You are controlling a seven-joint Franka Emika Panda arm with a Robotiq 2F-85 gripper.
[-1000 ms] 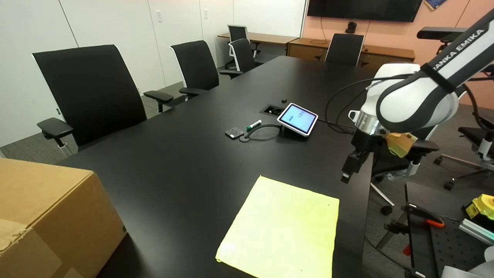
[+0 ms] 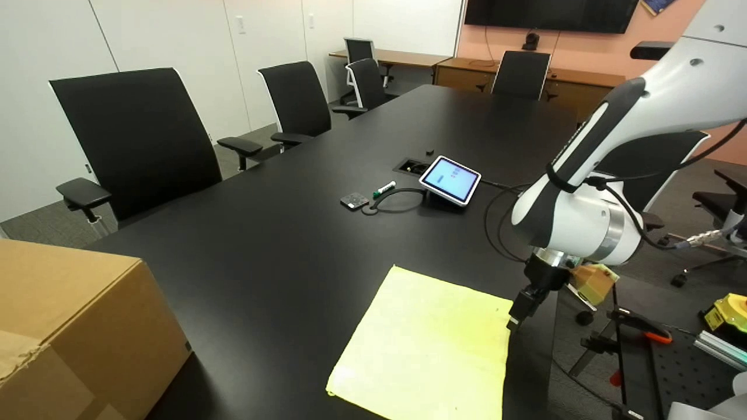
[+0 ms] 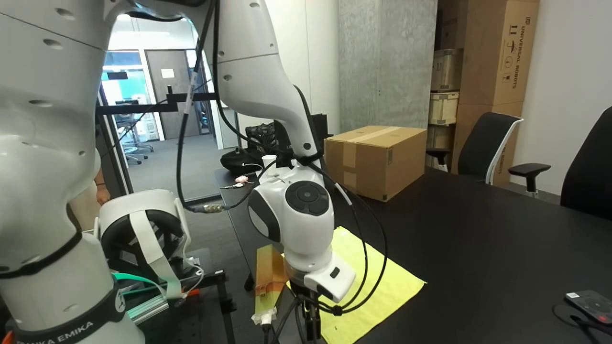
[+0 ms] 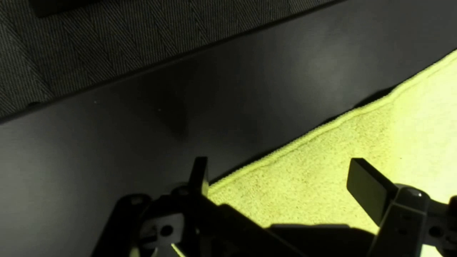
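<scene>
A yellow cloth [image 2: 427, 350] lies spread flat on the black table. My gripper [image 2: 515, 323] points down at the cloth's right edge, close to its far right corner. In the wrist view my gripper is open, its fingers wide apart over the yellow cloth [image 4: 308, 180]. One fingertip [image 4: 199, 173] stands at the cloth's hemmed edge, the other over its inside. Whether either finger touches the cloth, I cannot tell. From the second exterior view, the arm covers part of the cloth [image 3: 373, 292] and most of the gripper.
A cardboard box [image 2: 91, 329] stands at the table's near left. Farther up the table are a tablet [image 2: 451, 179], a green-and-white marker [image 2: 384, 188] and a small dark device [image 2: 354, 200]. The table's edge runs close beside the gripper. The table's middle is clear.
My gripper has come down and toward the near side, from above the table beyond the cloth to the cloth's right edge. The cloth lies as before.
</scene>
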